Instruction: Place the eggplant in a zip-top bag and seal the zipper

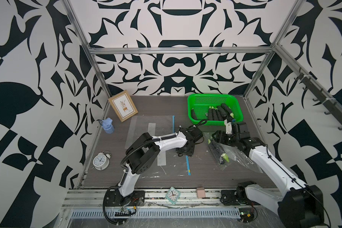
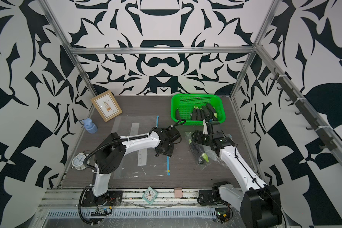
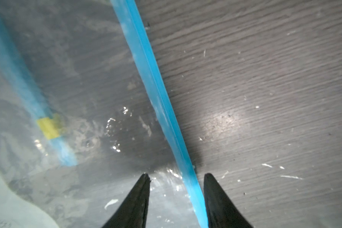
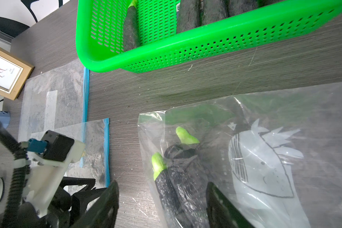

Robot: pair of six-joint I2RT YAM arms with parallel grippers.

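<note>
A clear printed zip bag (image 4: 267,110) lies at the right of the table, with dark eggplants (image 4: 167,193) inside; two green stem ends show through the film. My right gripper hovers over the bag's eggplant end, open, its fingers apart and nothing held between them. Left of it lie flat, empty-looking zip bags (image 1: 167,167) with blue zipper strips. In the left wrist view my left gripper stands open, a blue zipper strip (image 3: 161,100) running down between its fingertips. Whether the fingers touch the strip I cannot tell.
A green basket (image 1: 215,123) with several more eggplants stands behind the right gripper. A picture frame (image 1: 123,106), a blue jug (image 1: 107,125) and an alarm clock (image 1: 101,161) line the left edge. Bare table (image 4: 117,93) separates the flat bags from the filled one.
</note>
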